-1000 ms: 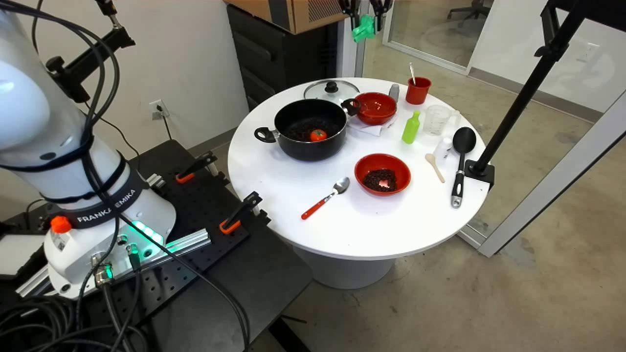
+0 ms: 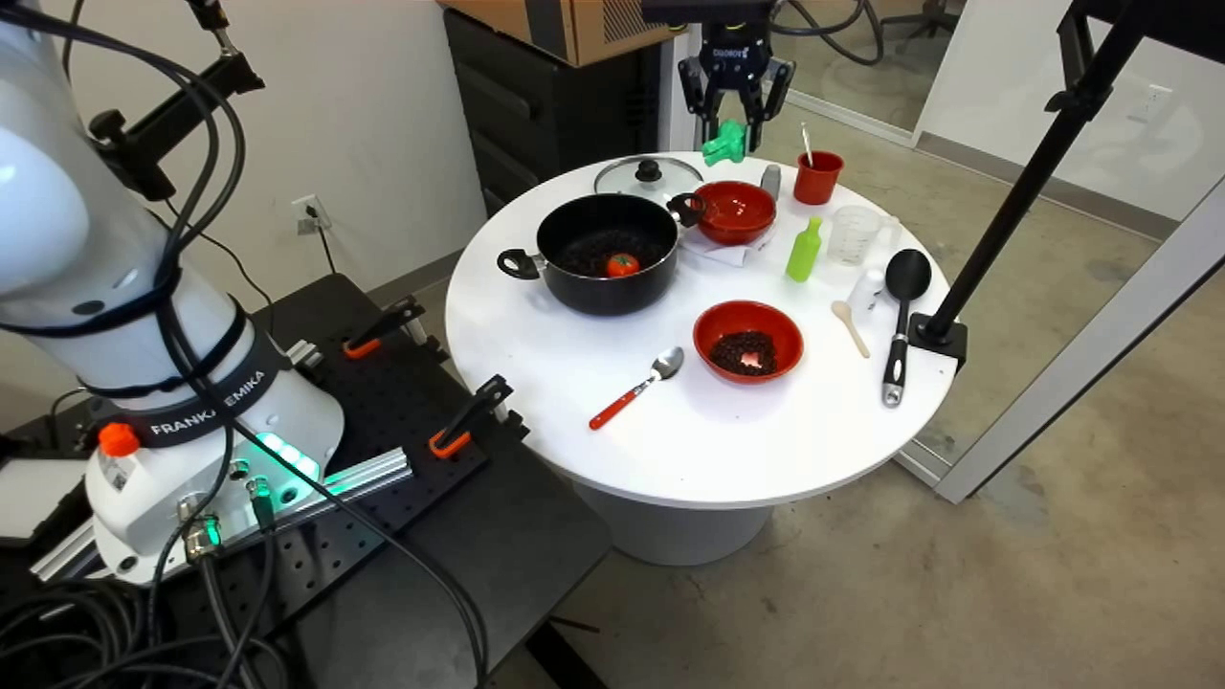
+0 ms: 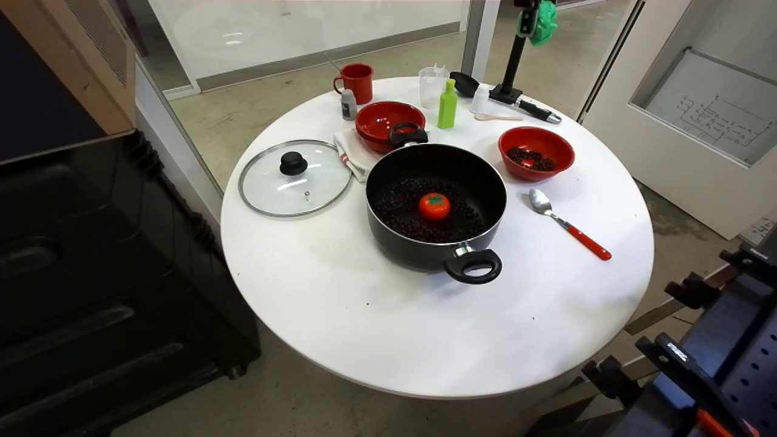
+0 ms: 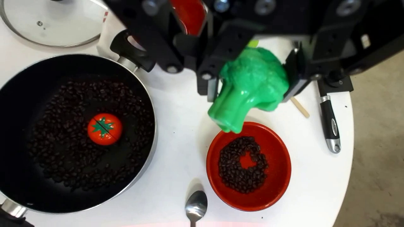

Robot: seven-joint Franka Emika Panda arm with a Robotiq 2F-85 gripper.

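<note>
High over the round white table, my gripper is shut on a bright green object (image 4: 257, 81), possibly a toy vegetable such as broccoli. In exterior view 1 the green object (image 2: 725, 143) hangs between the two fingers, clear of the table. Exterior view 2 shows the same green object (image 3: 544, 23) at the top edge. A black pot (image 3: 393, 251) holds dark beans and a red toy tomato (image 4: 104, 129). In the wrist view, a red bowl (image 4: 278, 172) with dark beans appears just below the green object.
Around the table stand a glass lid (image 3: 255, 186), stacked red bowls (image 3: 390, 116), a red mug (image 3: 357, 81), a green bottle (image 3: 447, 108), a clear cup (image 2: 852, 235) and a black ladle (image 2: 899, 333). A spoon (image 2: 632, 394) lies near the beans bowl. The table's near side is bare.
In exterior view 1 my gripper has come down in the picture and slightly right, with the green object still between its fingers. The things on the table have stayed put.
</note>
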